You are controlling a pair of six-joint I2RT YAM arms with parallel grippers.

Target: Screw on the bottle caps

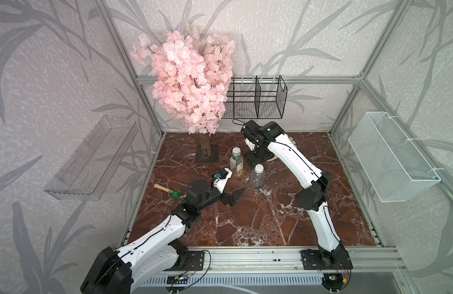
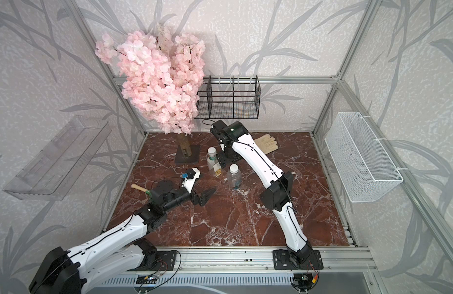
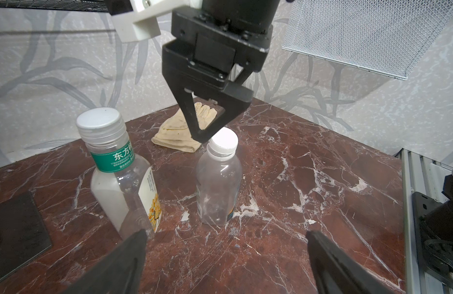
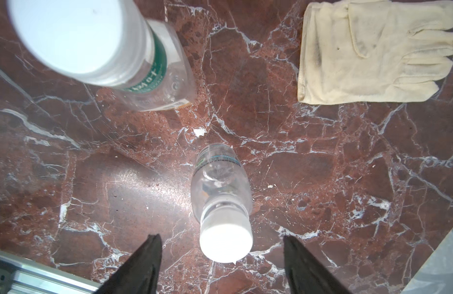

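Note:
Two clear bottles stand upright on the table, each topped by a white cap. The smaller bottle [image 4: 220, 181] has its cap [image 4: 226, 238] sitting on its neck. Behind it and to the left is the green-labelled bottle [image 3: 119, 196], with its cap [image 3: 99, 119] on top. My right gripper hovers above and behind the smaller bottle, its fingers [image 4: 143, 264] apart and nothing between them. Low over the table, left of the smaller bottle and clear of it, my left gripper is open and empty. How tight either cap is cannot be seen.
Folded cream gloves [image 4: 373, 54] lie behind the bottles. A flower stand [image 1: 206, 157] is at the back left, a green-headed hand tool [image 1: 168, 190] at the left. The table's front right is clear.

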